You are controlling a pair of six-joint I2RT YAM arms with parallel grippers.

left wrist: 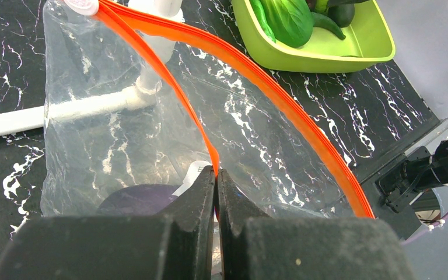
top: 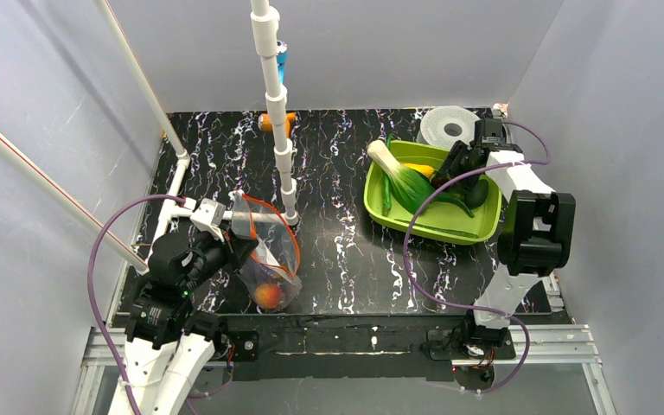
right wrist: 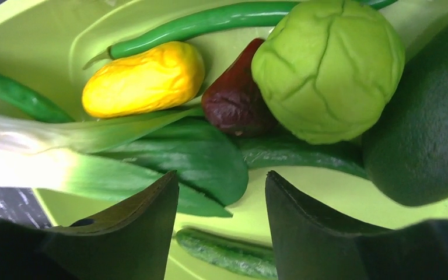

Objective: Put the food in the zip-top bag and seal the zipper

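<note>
The clear zip top bag (top: 287, 251) with orange zipper edges stands at the left, its mouth spread. An orange-red round food (top: 268, 296) rests at its bottom, and a purple item (left wrist: 131, 200) shows through the film. My left gripper is shut on one orange edge. In the green bin (top: 372, 210), my right gripper hovers open above the vegetables, nothing between its fingers. The right wrist view shows a light green round vegetable (right wrist: 329, 70), a dark red one (right wrist: 237, 96), a yellow one (right wrist: 144, 80) and a large dark green one (right wrist: 423, 116).
A leafy white-stemmed vegetable (top: 406, 181) lies along the bin's left side. Behind the bin stands a white roll (top: 437, 119). White pipes (top: 282, 147) rise beside the bag. Bare black marbled table (top: 333, 259) separates bag and bin.
</note>
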